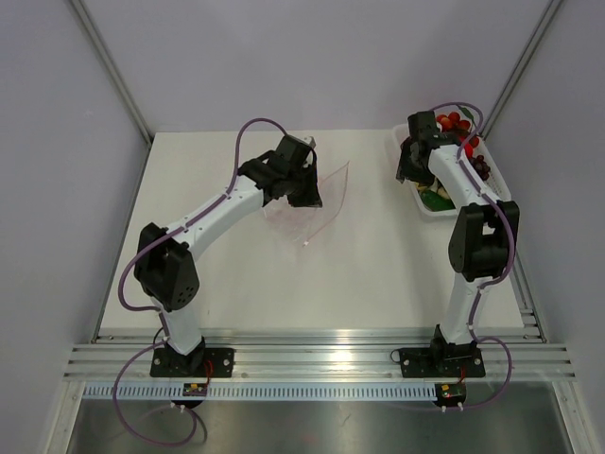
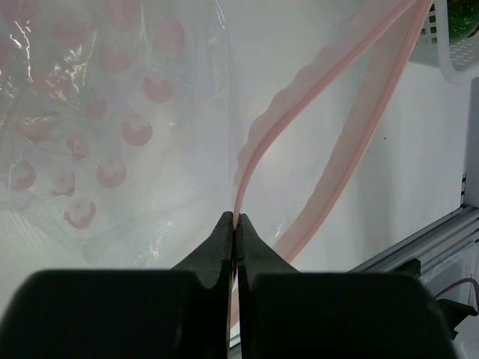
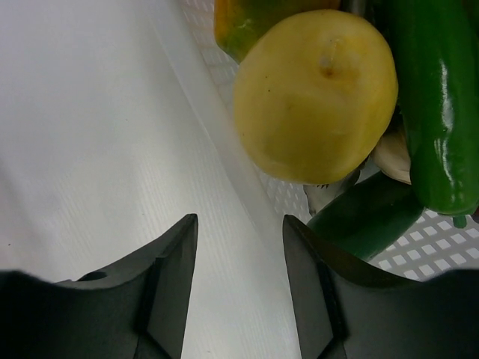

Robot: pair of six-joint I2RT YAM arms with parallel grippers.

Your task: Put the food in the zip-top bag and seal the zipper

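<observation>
The clear zip bag (image 2: 112,194) with pink print lies mid-table, its pink zipper (image 2: 292,105) spread in a loop. My left gripper is shut on the zipper edge. My right gripper is part open over the left rim of the white food basket (image 1: 509,189), nothing between its fingers. Just beyond it are a round yellow food (image 3: 314,97), a green cucumber-like piece (image 3: 441,105) and a darker green one (image 3: 363,217). Red fruit (image 1: 454,120) shows at the basket's back.
The table (image 1: 350,284) is clear in front of the bag and basket. Metal rails run along the table's edges.
</observation>
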